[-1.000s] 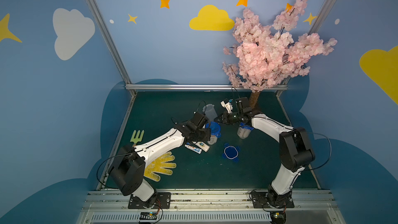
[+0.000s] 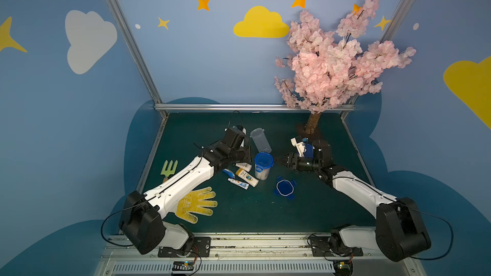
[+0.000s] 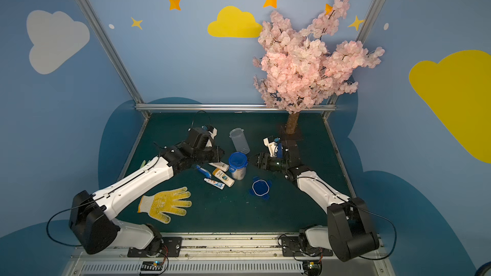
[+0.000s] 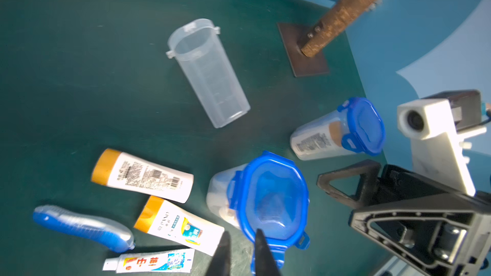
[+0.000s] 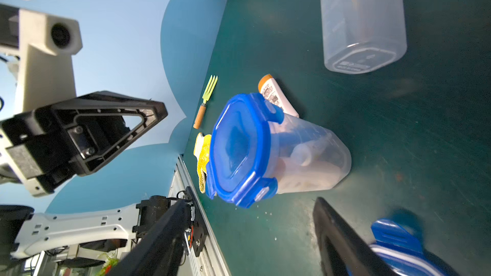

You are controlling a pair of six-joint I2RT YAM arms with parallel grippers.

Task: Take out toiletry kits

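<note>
A clear container [image 2: 263, 172] stands upright mid-table with its blue lid [image 4: 276, 199] on; small items show inside. In the left wrist view, my left gripper has a narrow gap between its fingers, low in the frame near the lid's edge; whether it touches the lid I cannot tell. My right gripper stands part open right of this container, nothing between its fingers. A second blue-lidded container [image 4: 327, 135] is farther right, with a tube inside. Left of the middle container lie two white tubes [image 4: 179, 227], a toothpaste tube [image 4: 153, 261] and a blue item [image 4: 84, 227].
An empty clear container [image 2: 260, 139] lies on its side behind. A loose blue lid [image 2: 285, 188] rests on the table in front. At left are a yellow glove [image 2: 197, 204] and a fork [image 2: 169, 167]; the tree [image 2: 312, 122] stands at back right. Front middle is otherwise clear.
My right gripper has moved right and forward, away from above the middle container. The left gripper has backed off slightly to the left and rearward. The middle container and loose lid stay put.
</note>
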